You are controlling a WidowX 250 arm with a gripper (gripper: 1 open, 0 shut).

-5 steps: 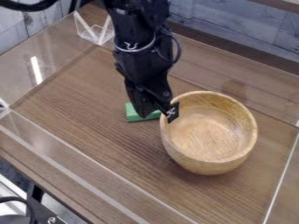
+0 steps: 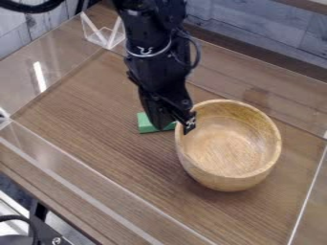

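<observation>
My gripper (image 2: 174,119) reaches down from the top of the view, black, its tip just above the left rim of a tan round bowl (image 2: 228,148). It looks shut, with nothing visible between its fingers. A small green block (image 2: 149,125) lies on the wooden table left of the bowl, partly hidden behind the gripper.
The wooden table (image 2: 90,153) is clear to the left and front. A plank wall (image 2: 274,43) runs along the back. A black object (image 2: 19,230) shows at the bottom left corner, and a small clear piece sits on the left edge.
</observation>
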